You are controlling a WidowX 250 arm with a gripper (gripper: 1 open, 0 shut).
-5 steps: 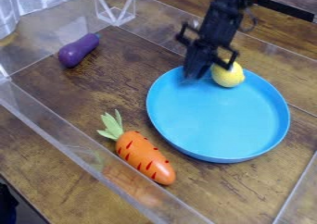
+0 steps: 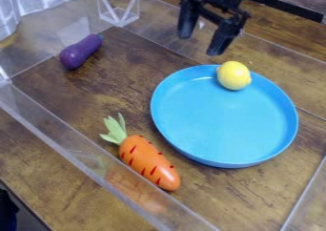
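Note:
My black gripper point(image 2: 207, 23) hangs open at the top centre of the camera view, above bare wood behind the blue plate point(image 2: 219, 130). A yellow round toy point(image 2: 234, 74) rests on the back right part of the plate, below and in front of the gripper and apart from it. An orange toy carrot point(image 2: 149, 163) with pale green leaves lies at the front left of the plate. A purple toy eggplant point(image 2: 80, 52) lies at the upper left.
Clear plastic walls run along the left side and back of the wooden surface point(image 2: 76, 96). The middle left of the surface is bare, as is the area behind the plate.
Over the last second my gripper has moved up and back from just over the yellow toy, away from the plate. The toys and plate look unchanged since about a second ago.

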